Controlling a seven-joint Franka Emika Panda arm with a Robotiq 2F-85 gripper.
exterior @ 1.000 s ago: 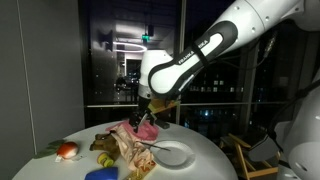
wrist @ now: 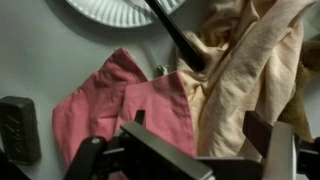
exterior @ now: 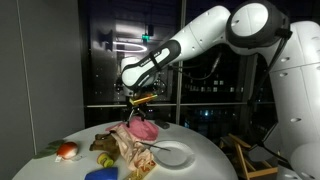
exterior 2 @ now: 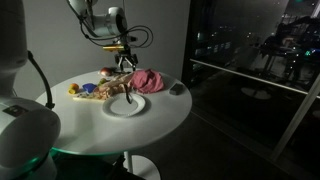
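Note:
My gripper (exterior: 138,108) hangs above the far side of the round table, pointing down, with its fingers open and nothing seen between them. In the wrist view, a pink cloth (wrist: 115,105) and a tan cloth (wrist: 245,85) lie below the gripper, their edges touching. A dark-handled utensil (wrist: 178,38) runs from the tan cloth across the rim of a white plate (wrist: 115,10). That plate (exterior 2: 124,107) sits near the front of the table in exterior view 2, with the pink cloth (exterior 2: 149,82) behind it.
A black block (wrist: 18,130) lies alone beside the pink cloth. Around the tan cloth are a red round item (exterior: 67,150), a brown item (exterior: 104,145), a blue item (exterior: 102,174) and a yellow one (exterior 2: 73,88). Bare tabletop (exterior: 205,165) shows right of the plate.
In exterior view 1 the arm has swung left and away from the camera, and the gripper has come down a little. The objects on the table look unmoved.

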